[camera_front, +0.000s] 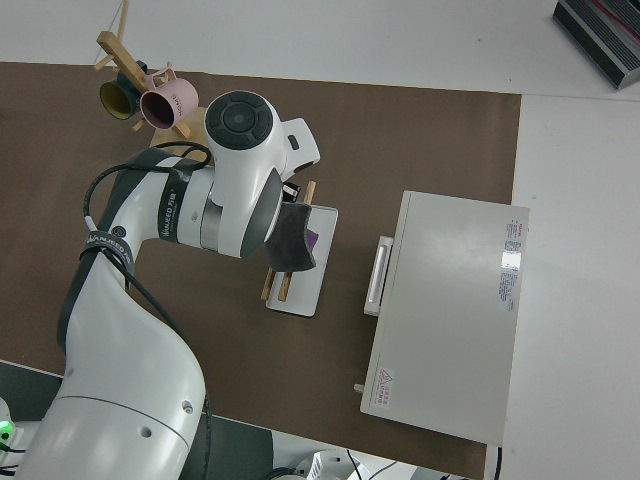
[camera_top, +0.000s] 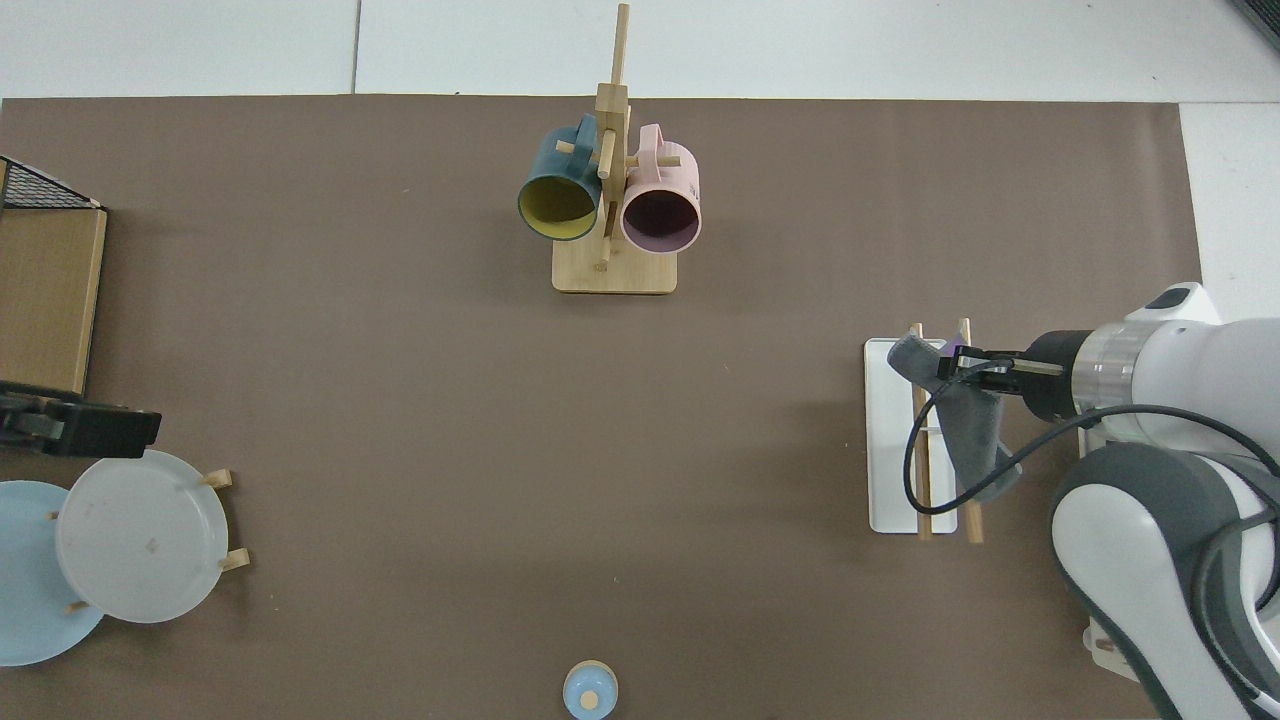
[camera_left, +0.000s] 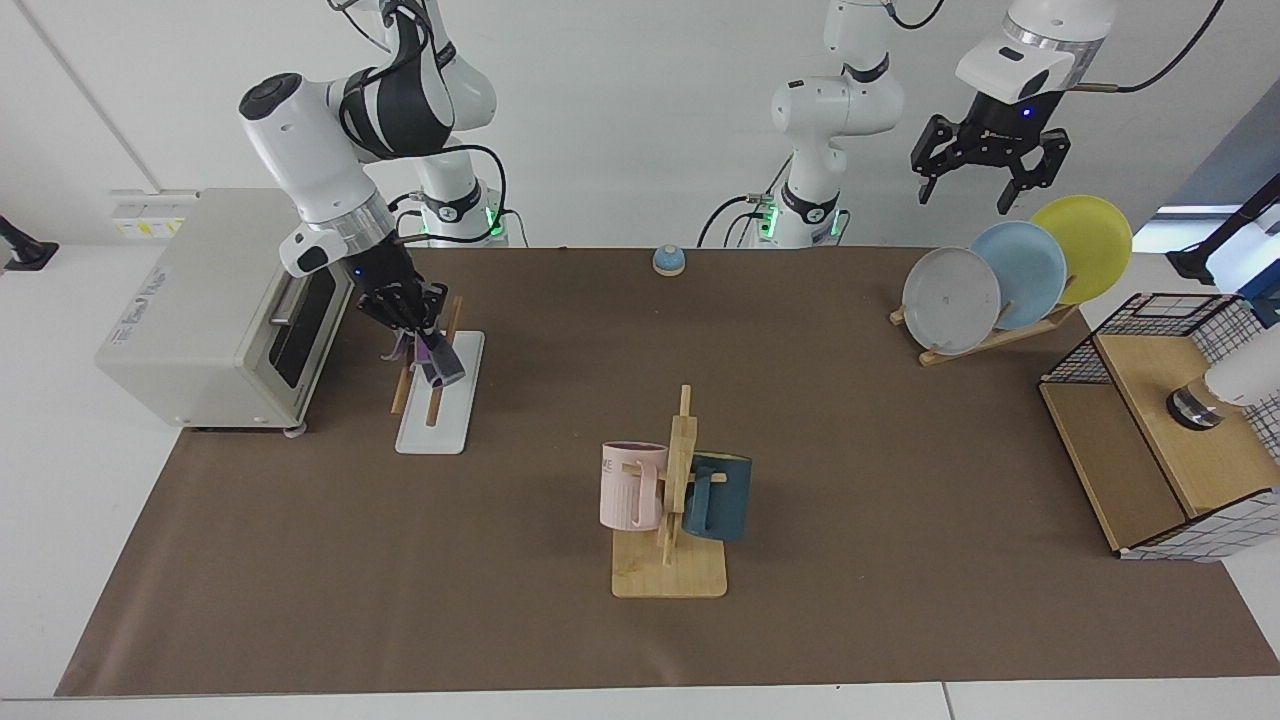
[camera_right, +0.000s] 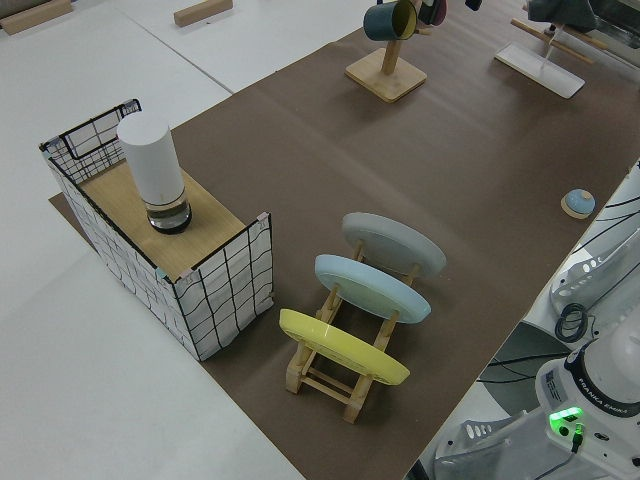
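A gripper (camera_top: 960, 366) holds a grey cloth (camera_top: 978, 432) over a small wooden rack on a white base (camera_top: 891, 480); in the front view the cloth (camera_front: 292, 240) hangs above that base, with a small purple patch beside it. The fingers are mostly hidden by a cable and the cloth. The other gripper (camera_left: 978, 168) is high at the back in the left view, above the plates, apart from everything; it is open.
A mug tree (camera_top: 612, 270) holds blue and pink mugs. Plates stand in a rack (camera_left: 984, 342) beside a wire-and-wood shelf (camera_left: 1122, 468). A grey appliance (camera_front: 450, 310) sits beside the white base. The table's middle is clear.
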